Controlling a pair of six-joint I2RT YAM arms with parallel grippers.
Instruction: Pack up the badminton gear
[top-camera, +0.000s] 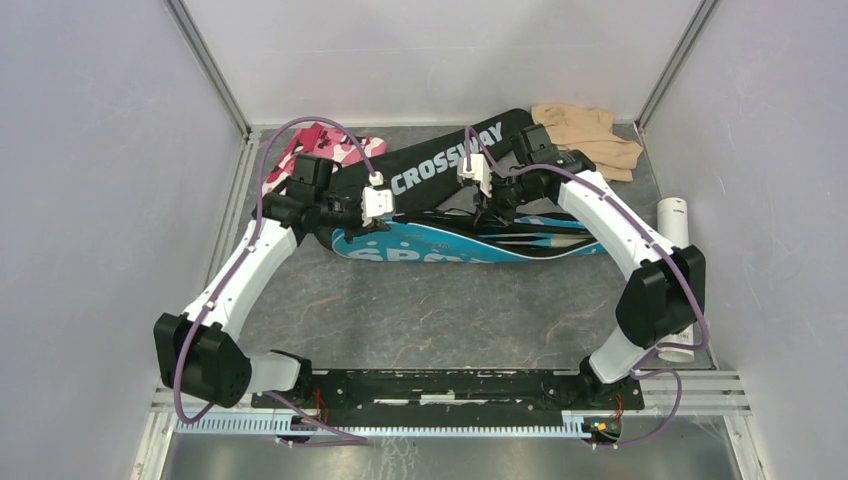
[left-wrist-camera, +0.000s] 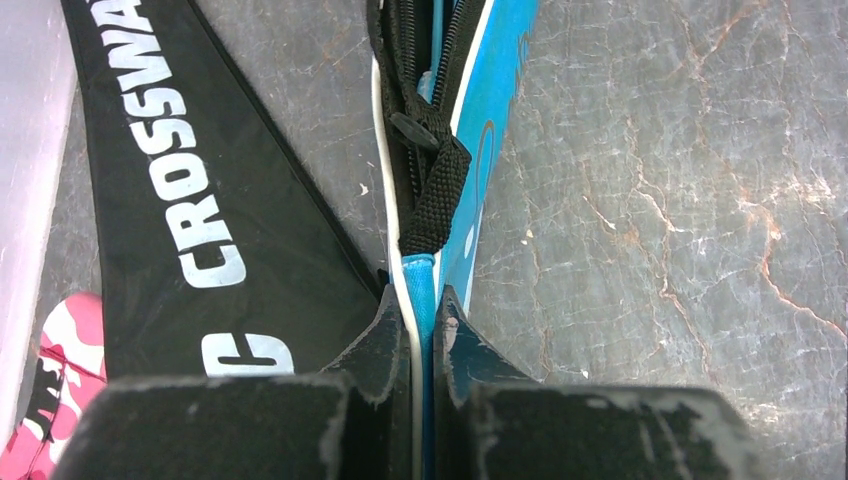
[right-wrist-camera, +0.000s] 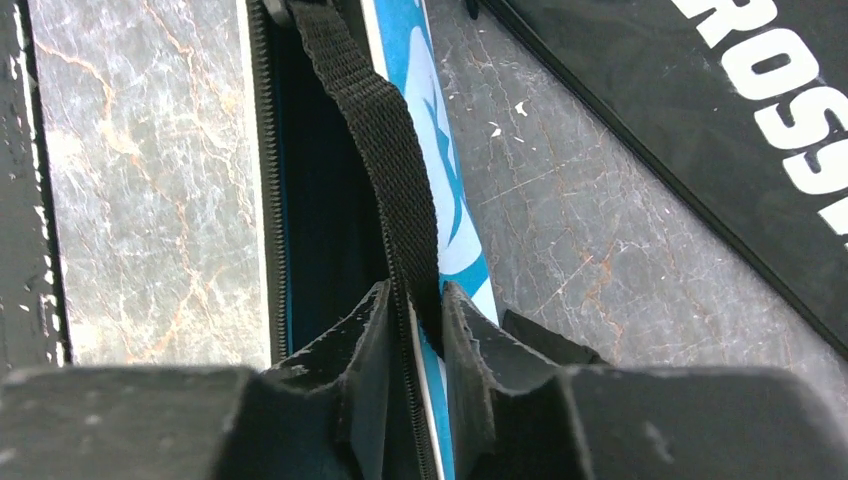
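A blue badminton bag (top-camera: 420, 245) lies lengthwise across the table, its zipper open and racket shafts showing inside at the right. My left gripper is shut on the bag's blue and white piped edge, just behind the zipper end. My right gripper is at the bag's middle opening, its fingertips either side of a black woven strap (right-wrist-camera: 375, 130) and the piped zipper edge; whether it has closed on them I cannot tell.
A black CROSSWAY cover (top-camera: 440, 155) lies behind the bag, with pink patterned cloth (top-camera: 345, 145) back left and tan cloth (top-camera: 590, 140) back right. A white tube (top-camera: 673, 220) stands along the right side. The front table is clear.
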